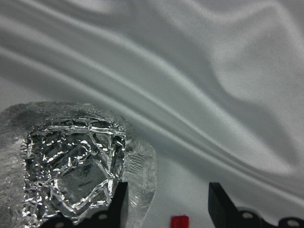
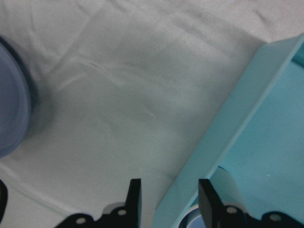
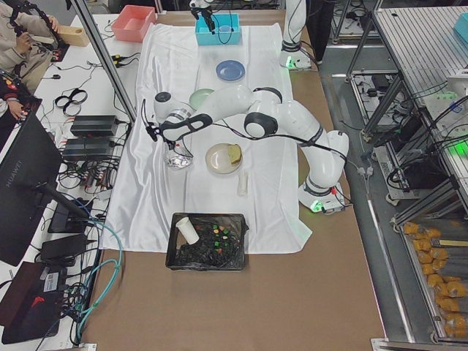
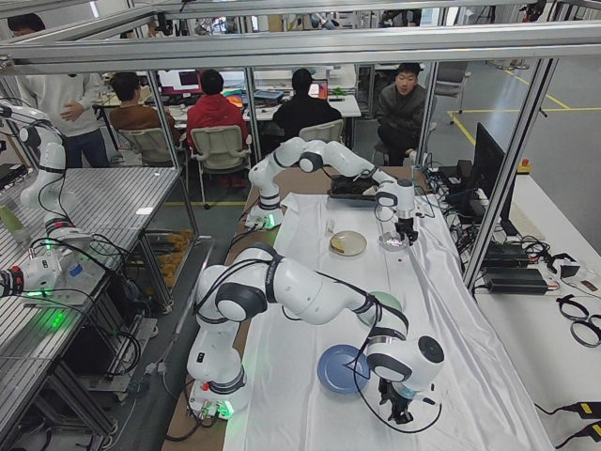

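A clear, crinkled tray [image 1: 76,166] lies on the white cloth, with my open left gripper over its right edge and a small red block [image 1: 179,221] between and below the fingers. My right gripper is open above the near wall of a light-blue bin [image 2: 247,95]; a cup-like rim [image 2: 192,213] shows inside, partly hidden by a finger. A blue plate [image 2: 9,99] lies left of the bin.
A beige plate with a yellow item [image 3: 219,164], a green plate [image 4: 384,303] and a black bin [image 3: 205,256] holding a white cup and several small blocks share the cloth.
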